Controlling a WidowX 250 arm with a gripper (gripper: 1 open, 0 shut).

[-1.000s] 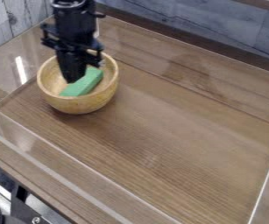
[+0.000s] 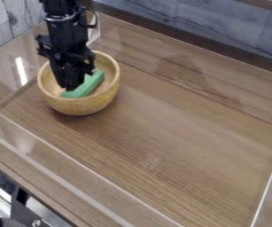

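Note:
A round tan bowl sits at the left of the table, holding a green oblong object. My black gripper hangs over the bowl's back-left part, just left of and above the green object. Whether its fingers are open or shut is too small to tell.
The wooden tabletop is clear to the right and in front of the bowl. A pale wall or panel edge runs along the back and left.
My gripper has moved slightly to the left, still above the left part of the bowl. The bowl and green object show little change.

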